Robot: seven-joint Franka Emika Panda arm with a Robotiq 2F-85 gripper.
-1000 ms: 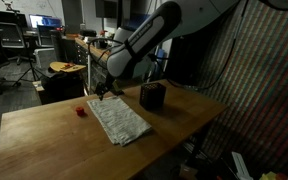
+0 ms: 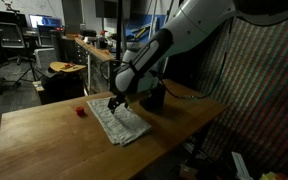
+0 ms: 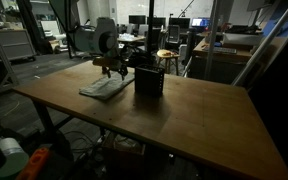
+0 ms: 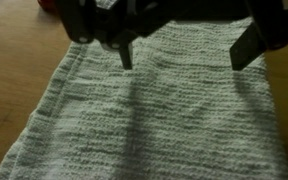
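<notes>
A pale, ribbed cloth (image 2: 122,124) lies spread on the wooden table, and in the wrist view the cloth (image 4: 189,110) fills most of the picture. Above it hangs my gripper (image 2: 120,107), pointing down. Seen from the wrist, the gripper is open, its two fingers well apart with only the cloth's surface visible beneath the gap. Whether the fingertips touch the fabric is hard to tell. In the second exterior view the cloth (image 3: 108,87) lies under the gripper (image 3: 111,74).
A small red object (image 2: 81,111) sits left of the cloth. A black box-like container (image 3: 149,81) stands beside the cloth, partly hidden by my arm in the first exterior view. Bare tabletop (image 3: 204,115) stretches away on the container's far side from the cloth.
My arm has come lower and nearer over the cloth, toward its middle, and now covers part of the black container. The cloth, the container and the red object appear unmoved.
</notes>
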